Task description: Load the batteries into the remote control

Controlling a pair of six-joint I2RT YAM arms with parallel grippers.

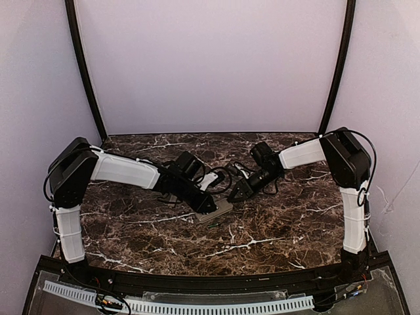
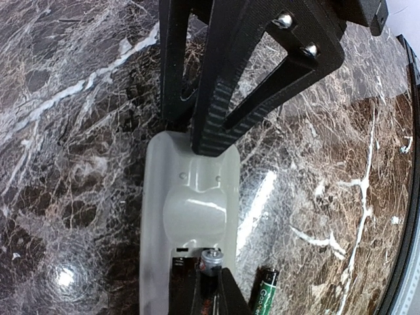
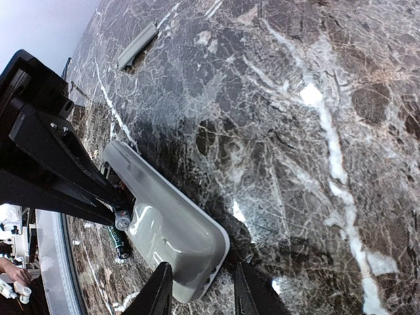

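Observation:
The grey remote control (image 2: 197, 210) lies on the marble table with its battery compartment open, a battery (image 2: 211, 258) at the compartment's end. My left gripper is shut, its tips down at that battery in the compartment. A green battery (image 2: 265, 289) lies beside the remote. My right gripper is at the remote's other end, fingers apart on either side of its corner in the right wrist view; whether they touch it I cannot tell.
A grey piece (image 3: 136, 46), probably the battery cover, lies apart on the table (image 1: 275, 236). The front and sides of the table are clear.

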